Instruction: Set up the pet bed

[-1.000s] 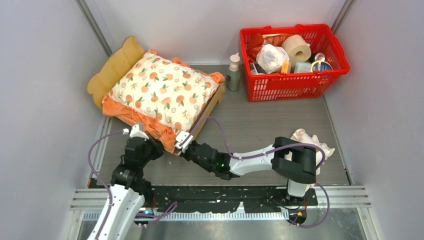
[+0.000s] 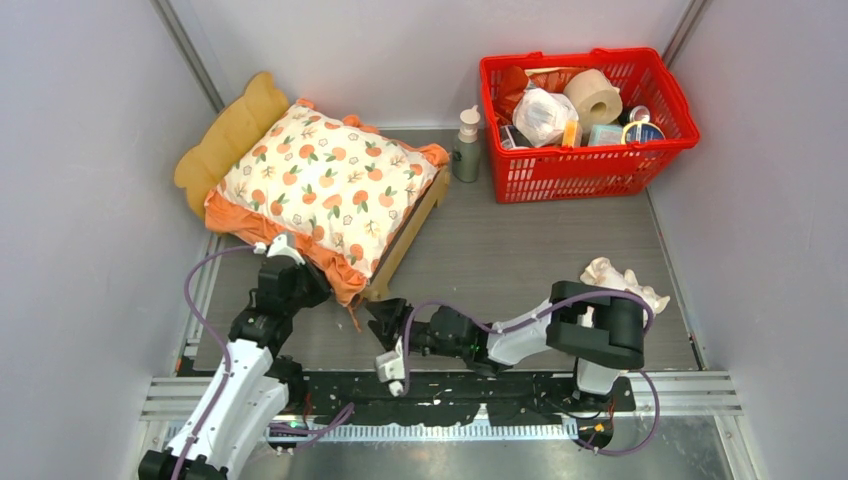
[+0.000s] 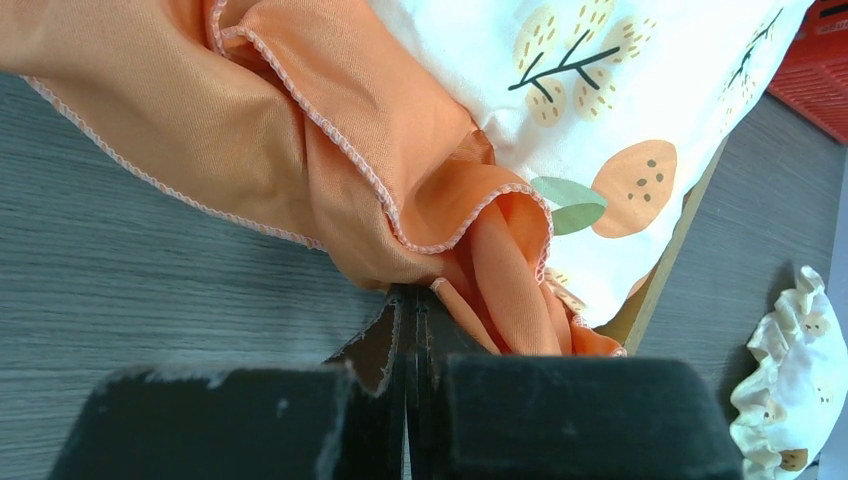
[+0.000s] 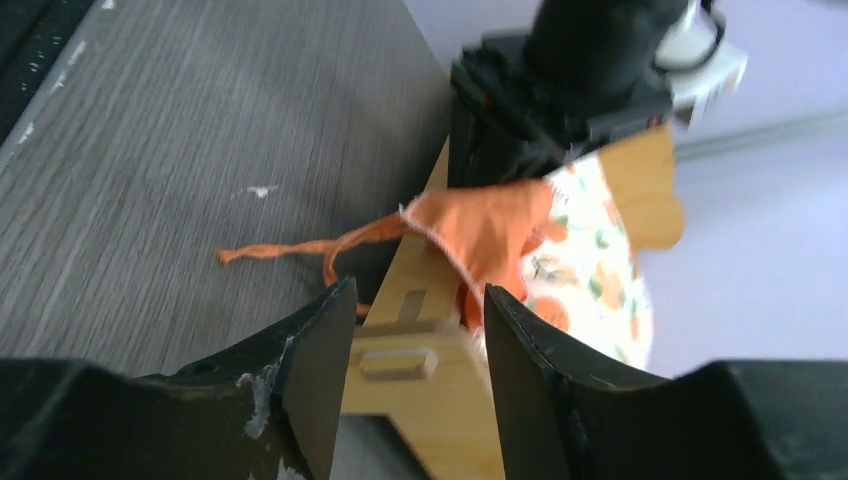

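Note:
The pet bed, a wooden frame with a yellow headboard [image 2: 225,140], stands at the back left, bearing a fruit-print pillow [image 2: 320,185] over rumpled orange cloth [image 3: 370,150] that hangs over its front corner. My left gripper is shut at that cloth's lower edge; whether cloth is caught in it is hidden. My right gripper is open, low in front of the bed's wooden corner post [image 4: 430,420]. A frilled white cloth piece [image 3: 790,380] lies at the right of the floor, partly behind the right arm in the top view.
A red basket [image 2: 590,175] full of goods stands at the back right, with a green pump bottle [image 2: 465,155] beside it. The grey floor between bed, basket and right arm is clear. Walls enclose the left, back and right.
My right gripper has drawn away from the bed corner toward the front and turned. My left gripper has moved slightly toward the back.

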